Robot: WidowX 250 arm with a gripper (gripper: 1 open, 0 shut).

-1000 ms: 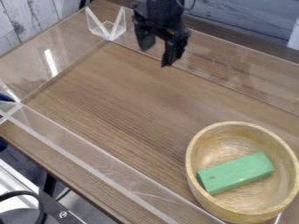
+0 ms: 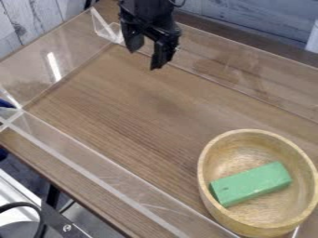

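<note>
My gripper (image 2: 147,46) is a dark shape over the back of the wooden table, at the top centre of the camera view, open, with no object seen between its fingers. At the lower right, well away from it, a round tan bowl (image 2: 218,153) holds a green block (image 2: 251,183).
The middle of the wooden table (image 2: 137,121) is clear. Transparent strips or walls (image 2: 74,149) run along its left and back edges. A black cable (image 2: 40,216) shows at the lower left, off the table.
My gripper has shifted left in the view since the frame before. The bowl and green block have not moved.
</note>
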